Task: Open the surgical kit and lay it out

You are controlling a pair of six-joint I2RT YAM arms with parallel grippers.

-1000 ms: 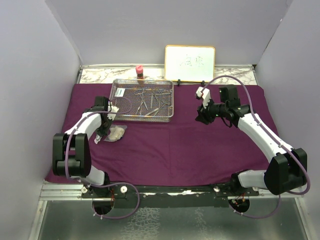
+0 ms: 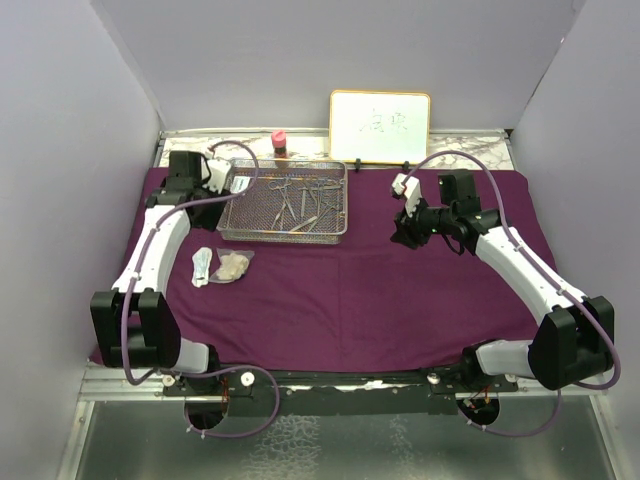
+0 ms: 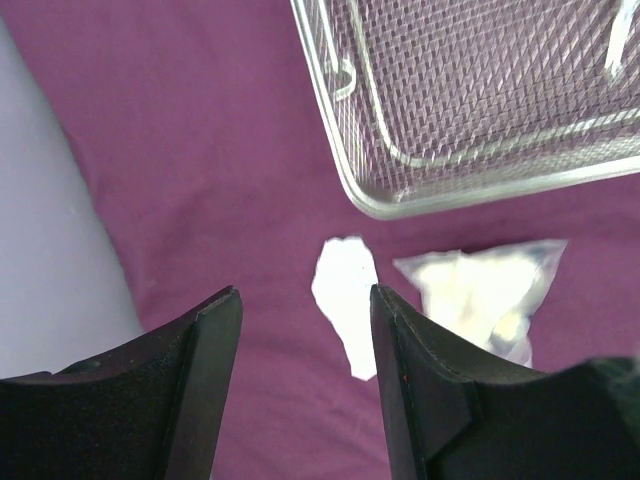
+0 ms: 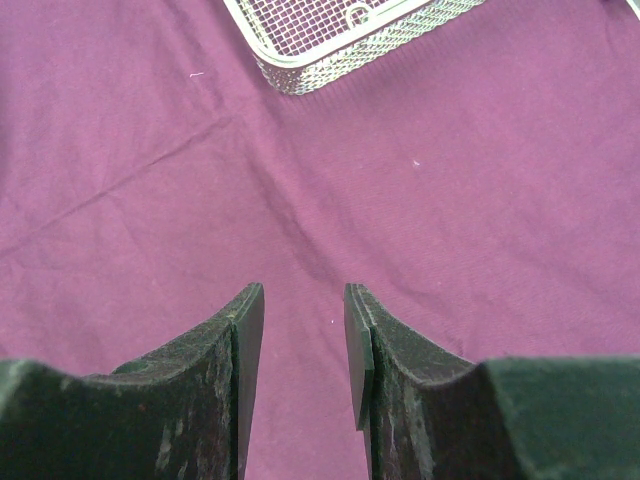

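A mesh metal tray point(image 2: 285, 236) holding several scissor-like and straight instruments rests on the purple cloth at back left. Before it lie a white flat packet point(image 2: 200, 266) and a clear bag with pale contents point(image 2: 233, 266), also seen below the tray in the left wrist view. My left gripper point(image 2: 210, 215) hangs open above the tray's left end, nothing between its fingers. My right gripper point(image 2: 405, 230) is over the cloth right of the tray, its fingers point(image 4: 240, 370) apart with nothing between them.
A whiteboard point(image 2: 380, 126) and a red-capped bottle point(image 2: 279, 143) stand behind on the marble strip. The cloth's middle front and right point(image 2: 400, 310) are clear. Grey walls bound both sides.
My left gripper has risen and moved back from the packet and bag, leaving the packet lying on the cloth. The right arm looks unchanged.
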